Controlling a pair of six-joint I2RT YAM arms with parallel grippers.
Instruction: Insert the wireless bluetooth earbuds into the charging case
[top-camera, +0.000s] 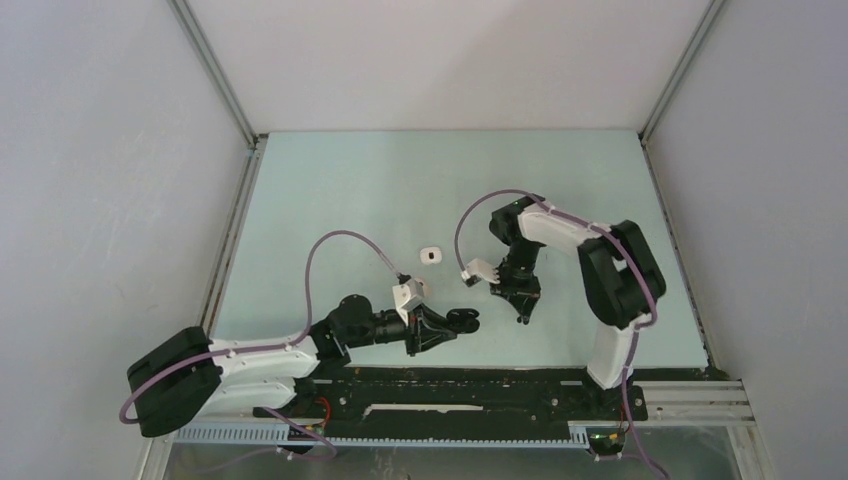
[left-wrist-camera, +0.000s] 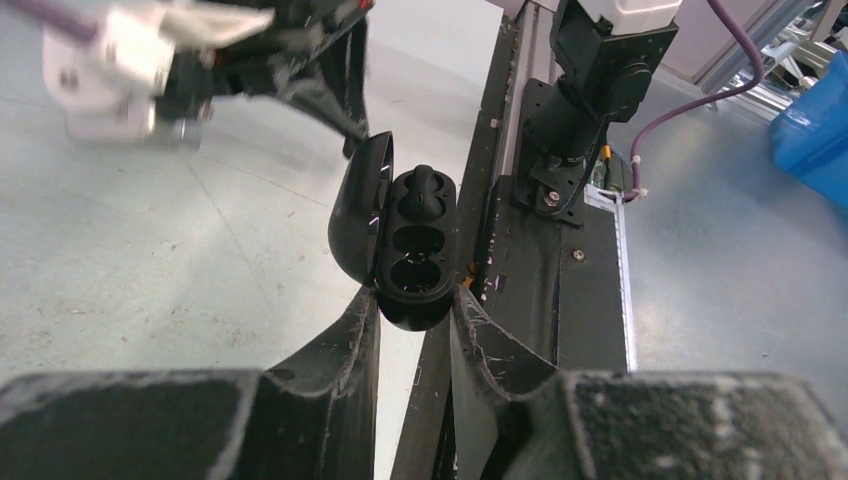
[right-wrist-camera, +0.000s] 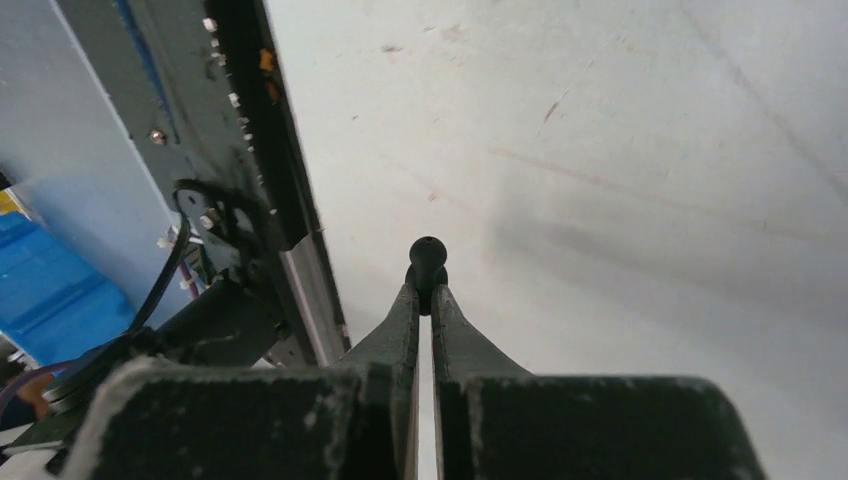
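Observation:
My left gripper is shut on the black charging case (left-wrist-camera: 415, 290), whose lid (left-wrist-camera: 360, 210) stands raised on the left side. One black earbud (left-wrist-camera: 424, 196) sits in the far end of the case, its stem sticking up a little; the nearer wells look empty. To the right of the case in the top view, apart from it, my right gripper points down toward the table's front. In the right wrist view, that right gripper is shut on a small black earbud (right-wrist-camera: 428, 256), held upright between the fingertips.
A small white piece (top-camera: 431, 256) lies on the pale table (top-camera: 350, 190) behind the left gripper, with another white piece (top-camera: 422, 285) partly hidden nearer the arm. A dark rail (top-camera: 450, 385) runs along the front edge. The table's back half is clear.

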